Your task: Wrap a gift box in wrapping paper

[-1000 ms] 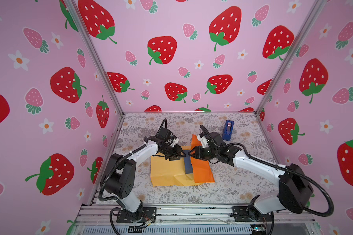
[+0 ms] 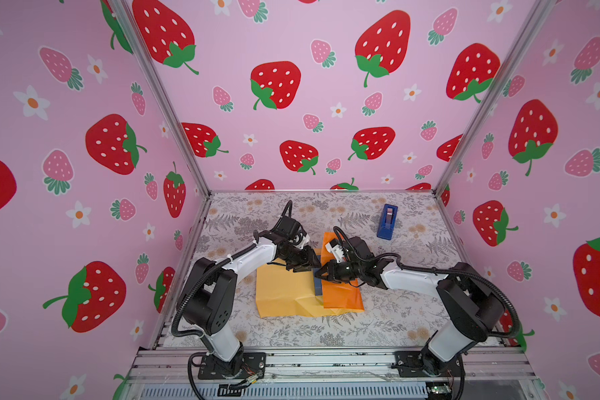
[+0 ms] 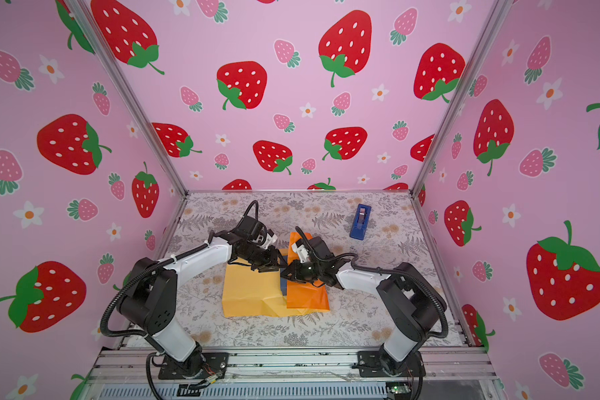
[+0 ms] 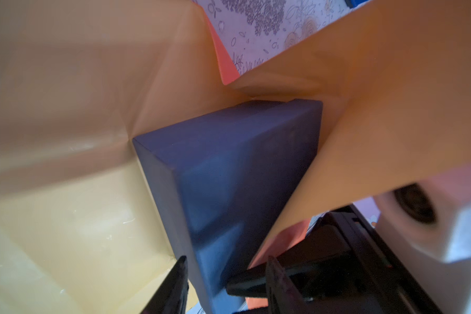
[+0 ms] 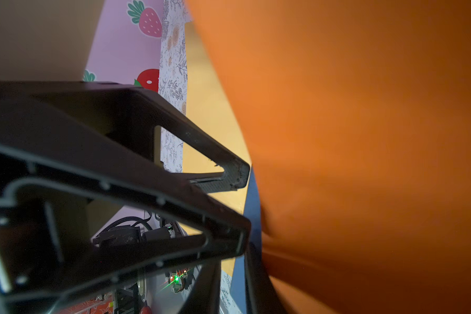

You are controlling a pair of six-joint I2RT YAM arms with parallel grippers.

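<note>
A dark blue box [image 4: 246, 178] stands on the yellow inner side of the wrapping paper [image 2: 283, 293]. Its orange outer side [image 2: 343, 293] shows where the paper's right part is folded up and over, covering much of the box from above. My left gripper is open at the box's far end, its fingers apart over the box's edge. Facing it from the right, my right gripper [image 2: 325, 272] is shut on the folded paper's edge, right against the box; its fingertips are partly hidden. In the right wrist view the orange flap fills the right side.
A blue tape dispenser [image 2: 387, 222] lies at the back right of the patterned table. The paper's left part lies flat. Both grippers are very close together over the box.
My right gripper has come left and lower, drawing the orange flap further over the box. The left gripper moved slightly right toward the box, closing the distance between the two.
</note>
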